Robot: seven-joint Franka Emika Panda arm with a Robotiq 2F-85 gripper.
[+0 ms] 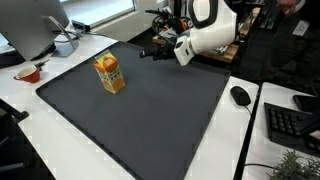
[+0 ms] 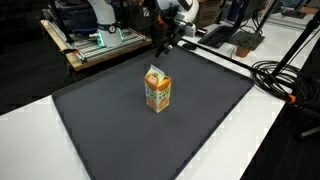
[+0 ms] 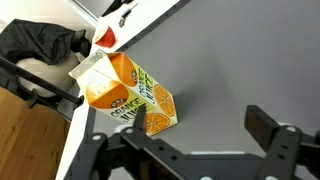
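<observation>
An orange-patterned juice carton (image 1: 109, 73) stands upright on the dark grey mat. Its printed front and pale top also show in exterior view 2, where the carton (image 2: 158, 90) is near the middle. From the wrist, the carton (image 3: 135, 90) appears at upper left, beyond one of the fingers. My gripper is open, its two black fingers wide apart with grey mat and the carton's lower corner seen between them. In exterior view 1 the gripper (image 1: 150, 51) is low near the mat's back edge, to the right of the carton and apart from it.
A red cup (image 1: 28, 74) is at the left, off the mat. A computer mouse (image 1: 241, 97) and a keyboard (image 1: 287, 123) lie to the right. Coiled black cable (image 2: 285, 78) is on the white table beyond the mat (image 2: 215, 105), most of which is bare.
</observation>
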